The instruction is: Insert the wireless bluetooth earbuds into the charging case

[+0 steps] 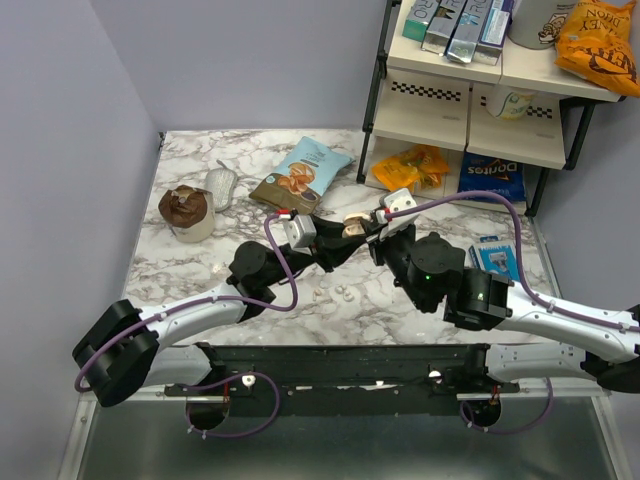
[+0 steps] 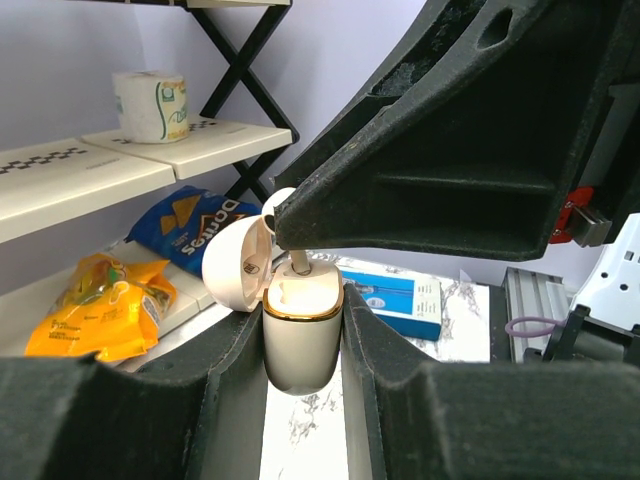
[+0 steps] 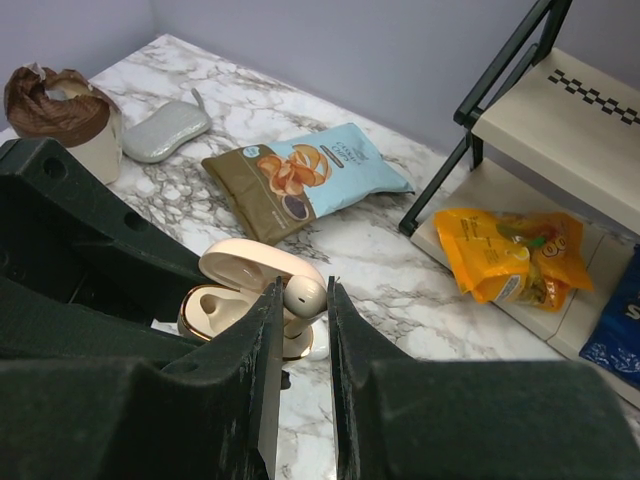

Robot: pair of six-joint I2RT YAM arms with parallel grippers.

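The white charging case [image 2: 300, 340] is held upright by my left gripper, shut on its body, with the lid [image 2: 234, 262] flipped open. My right gripper is shut on an earbud, holding it at the open case so that its stem [image 2: 299, 261] reaches down to the case top in the left wrist view. How deep the stem sits is unclear. In the top view, both grippers meet above the middle of the marble table [image 1: 190, 270], where small white pieces [image 1: 345, 294] lie below.
A shelf rack [image 1: 415, 120] with bags and boxes stands at the back right. A snack bag [image 1: 300, 175], a grey pouch [image 1: 221, 187] and a brown-topped container [image 1: 186, 213] lie at the back left. A blue box [image 1: 495, 258] is at the right.
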